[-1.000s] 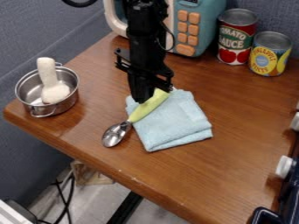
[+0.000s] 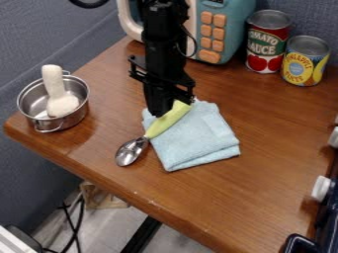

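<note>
My black gripper [image 2: 164, 105] points down at a pale yellow handle [image 2: 171, 117], which belongs to a spoon with a metal bowl [image 2: 130, 152]. The spoon lies diagonally across the left edge of a folded light-blue cloth [image 2: 200, 145]. My fingertips are at the upper end of the handle; whether they are shut on it I cannot tell.
A steel pot [image 2: 59, 120] holding a white pestle-like object [image 2: 55, 83] stands at the left edge. A tomato sauce can [image 2: 266, 44], a yellow can [image 2: 303, 66] and a teal appliance [image 2: 219, 30] stand at the back. The wooden table [image 2: 238, 198] is clear at front right.
</note>
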